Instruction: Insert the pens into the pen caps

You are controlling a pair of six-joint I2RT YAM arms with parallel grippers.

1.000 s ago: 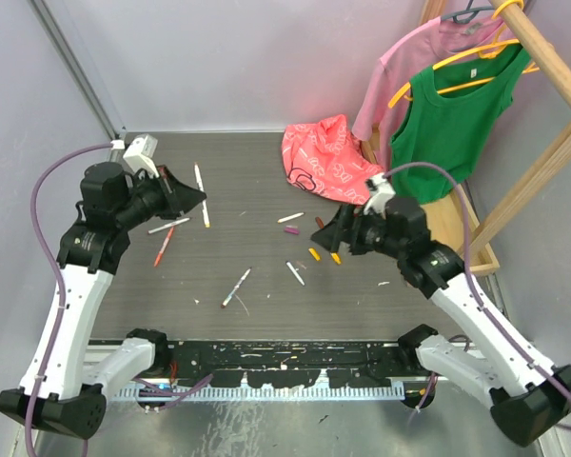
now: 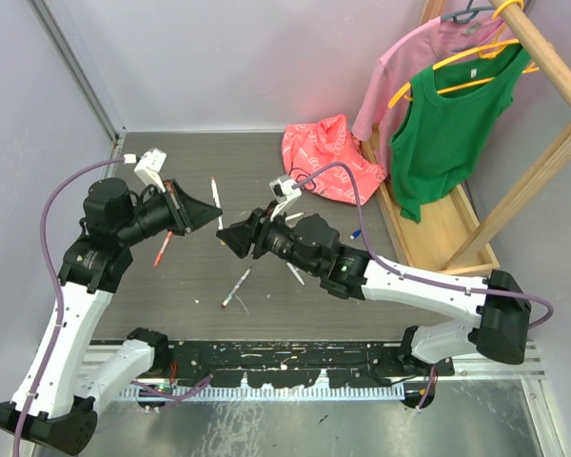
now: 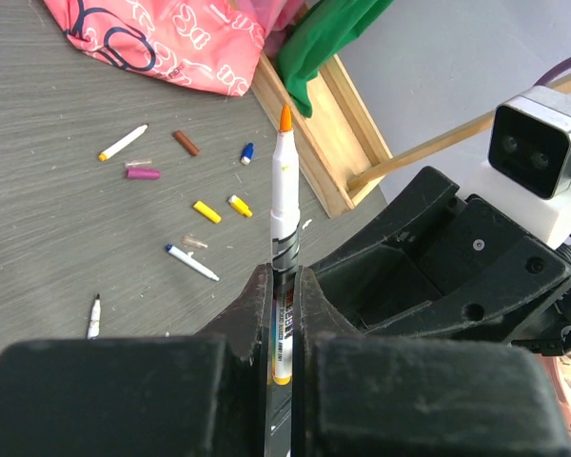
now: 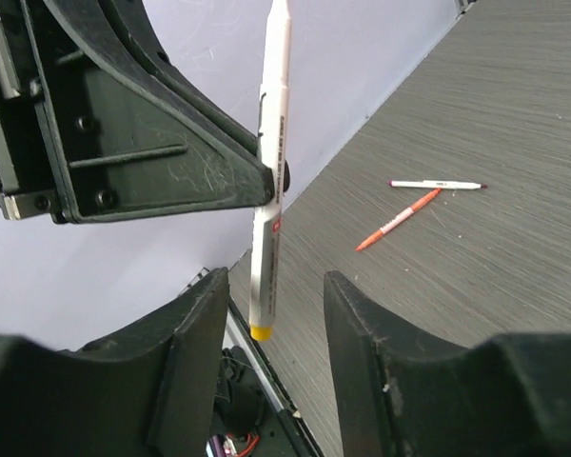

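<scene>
My left gripper is shut on an upright white pen (image 3: 285, 181) with an orange tip at the top and a yellow lower end. In the right wrist view the pen (image 4: 266, 238) stands between the spread fingertips of my right gripper, which is part open around its lower section. In the top view both grippers meet above the middle of the floor. Loose caps lie below, among them a yellow cap (image 3: 206, 211), a purple cap (image 3: 143, 173), a brown cap (image 3: 187, 143) and a blue cap (image 3: 247, 153).
White pens (image 3: 190, 262) and an orange pen (image 4: 396, 222) lie on the grey surface. A pink patterned cloth (image 2: 328, 157) lies at the back, beside a wooden rack (image 2: 476, 248) with hanging clothes.
My right gripper has moved left and inward from the right side to the pen in my left gripper. The left gripper has moved slightly to the right.
</scene>
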